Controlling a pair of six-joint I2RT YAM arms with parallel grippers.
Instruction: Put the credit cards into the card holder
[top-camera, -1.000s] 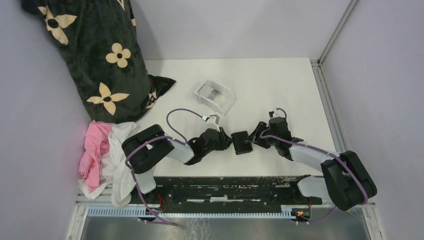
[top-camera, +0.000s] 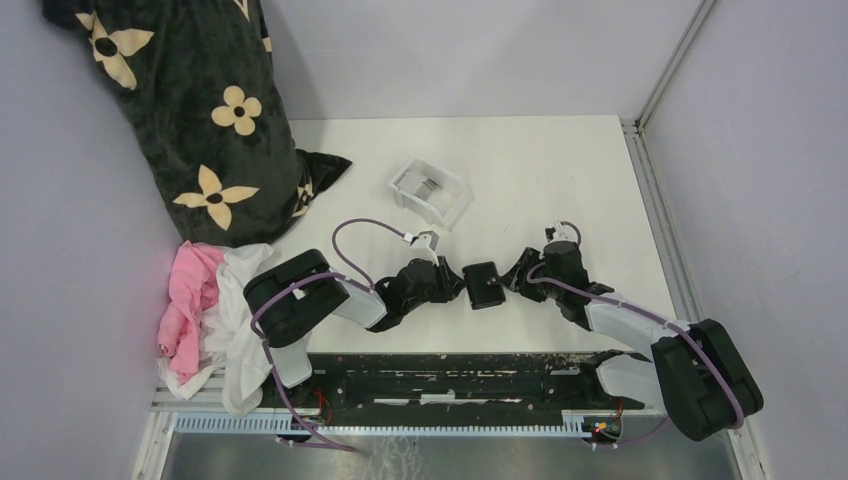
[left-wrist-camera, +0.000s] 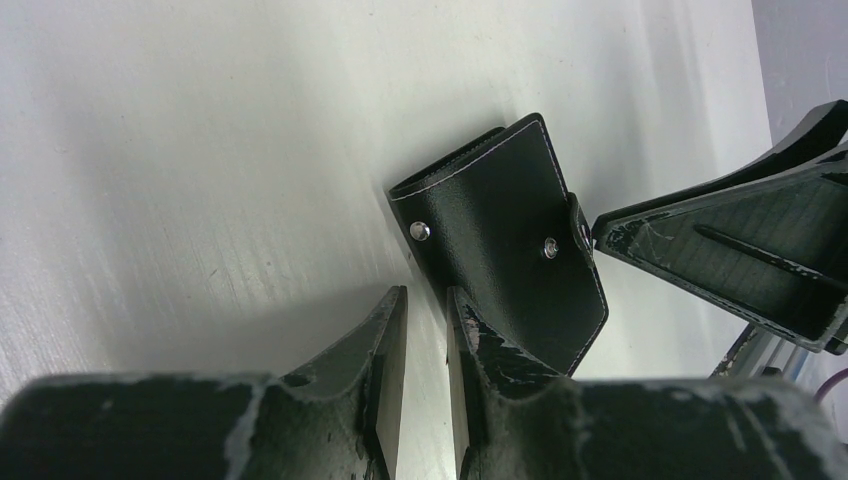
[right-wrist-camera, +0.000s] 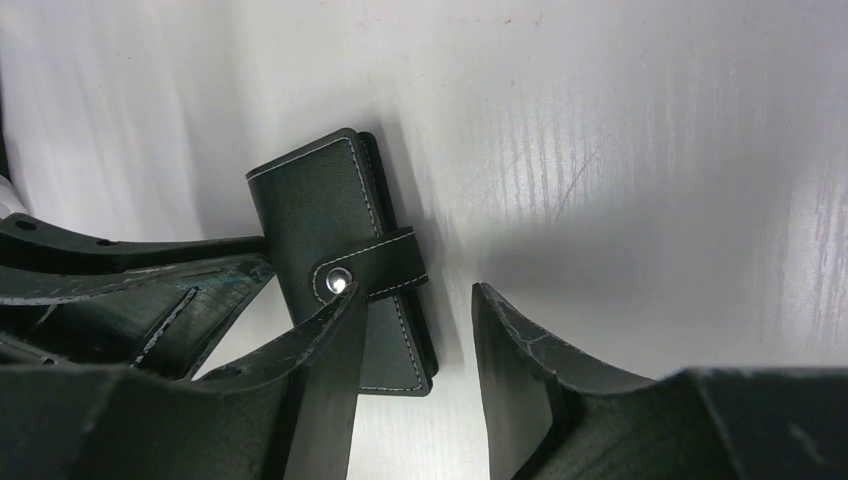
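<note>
The black card holder (top-camera: 484, 285) lies flat on the white table between my two grippers, with pale stitching along its edges. A strap (right-wrist-camera: 385, 265) with a silver snap crosses its right edge in the right wrist view; a second metal stud (left-wrist-camera: 420, 231) shows near its left edge in the left wrist view. My left gripper stands a little open at the holder's left side, nothing held. Open wider, my right gripper is at the strap side, its left fingertip over or beside the snap; I cannot tell if it touches. No card shows clearly.
Behind the arms stands a white tray (top-camera: 455, 209) with greyish flat items in it, too small to make out. Dark patterned cloth (top-camera: 190, 130) and pink and white fabric (top-camera: 190, 300) lie at the left. Table at the back right is clear.
My right arm has shifted slightly to the right, and its gripper is a little farther from the card holder. The left arm and the holder look unmoved.
</note>
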